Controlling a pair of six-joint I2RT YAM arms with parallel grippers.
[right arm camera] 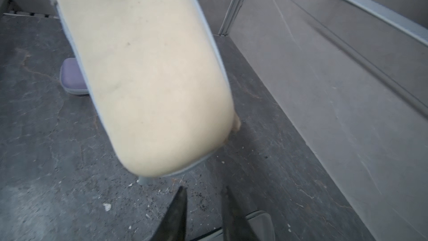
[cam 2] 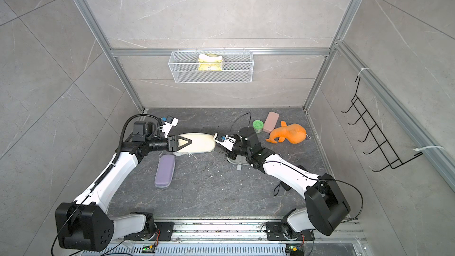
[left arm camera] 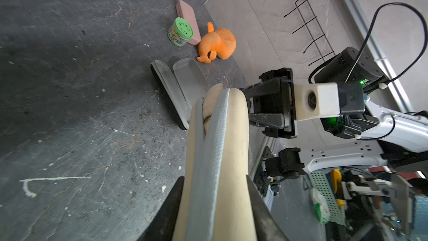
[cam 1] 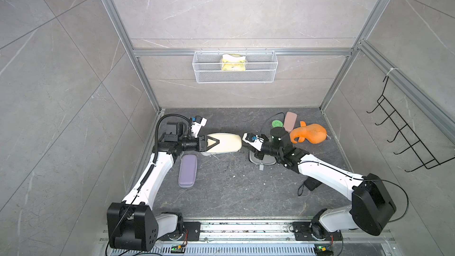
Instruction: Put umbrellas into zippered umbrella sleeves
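My left gripper (cam 1: pixel 215 143) is shut on a cream zippered case (cam 1: pixel 228 143), held above the table and pointing right. In the left wrist view a pale zipper strip (left arm camera: pixel 209 169) runs along the cream case, with a gap near its far end. My right gripper is at that far end, its fingers (right arm camera: pixel 178 212) part open with nothing seen between them. Beneath the right gripper lies an opened grey case (left arm camera: pixel 167 84), partly hidden. A purple case (cam 1: pixel 187 170) rests on the table at left. No umbrella can be made out for certain.
A black strapped object (cam 1: pixel 311 183) lies below the right arm. At the back right are an orange plush toy (cam 1: pixel 310 133), a pink block (cam 1: pixel 290 121) and a green-lidded tub (cam 2: pixel 257 125). The front middle of the table is clear.
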